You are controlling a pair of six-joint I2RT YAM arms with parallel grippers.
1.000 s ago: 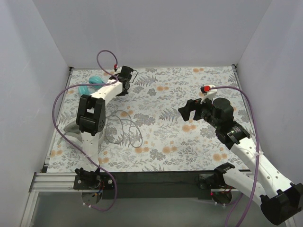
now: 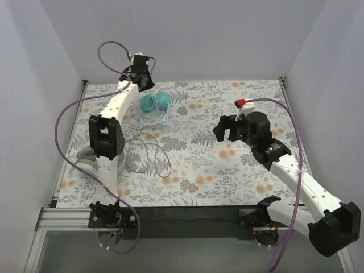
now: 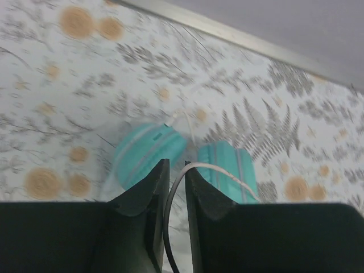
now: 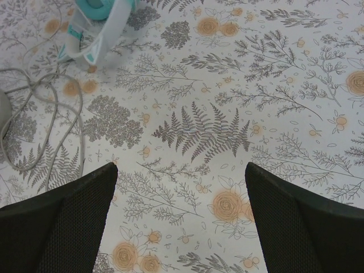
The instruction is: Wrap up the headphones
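Note:
Teal cat-ear headphones (image 2: 161, 102) lie at the back left of the table, also seen at the top of the right wrist view as a teal-padded band (image 4: 96, 45). Just above and behind them is my left gripper, its fingers close together around a thin pale cable that rises between them; whether it grips the cable is unclear. My right gripper (image 2: 224, 128) hangs open over the right middle of the table, nothing between its fingers.
Grey-white headphones (image 2: 85, 159) lie at the left, partly under my left arm, with a loose grey cable (image 2: 165, 162) beside them. The middle and right of the table are clear.
My left arm swung left and toward the rear. The teal headphones have moved right from where they were a second ago. The right arm shifted slightly.

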